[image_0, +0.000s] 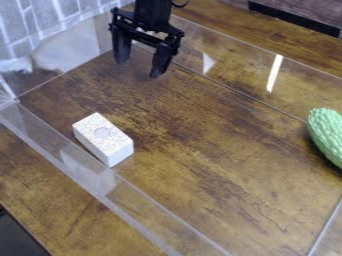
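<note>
My black gripper (140, 55) is at the top centre of the camera view, over the far part of the wooden surface, open with its two fingers spread apart and nothing visible between them. A white speckled block (104, 138) lies toward the lower left, well apart from the gripper. A green bumpy object (325, 135), partly cut off by the frame, lies at the right edge.
A clear-walled enclosure (67, 170) borders the wooden floor (201, 170). The middle of the floor is bare. Behind at the top left is a pale tiled surface (27, 30).
</note>
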